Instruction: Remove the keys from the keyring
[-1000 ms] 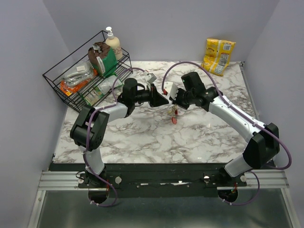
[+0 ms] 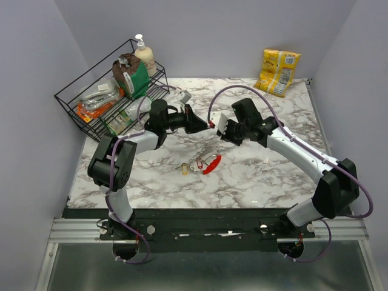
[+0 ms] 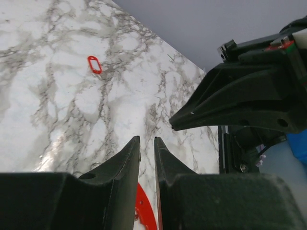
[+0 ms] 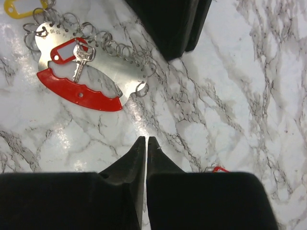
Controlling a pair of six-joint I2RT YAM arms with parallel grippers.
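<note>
A silver key-ring plate with a red handle lies flat on the marble table, many rings along its edge, with a key and red tag on it and a yellow tag beside it. My left gripper is above and behind the plate; in its wrist view its fingertips are close together, contents unclear. My right gripper hangs to the right of it; in its wrist view the fingertips nearly meet, with nothing seen between them. A small red item also lies on the table.
A wire rack with packages and a pump bottle stands at back left. A yellow bag leans on the back wall. The front and right of the table are clear.
The key-ring plate has gone from hanging between the grippers to lying on the table, lower and further left. The left gripper has moved slightly left; the right has shifted slightly.
</note>
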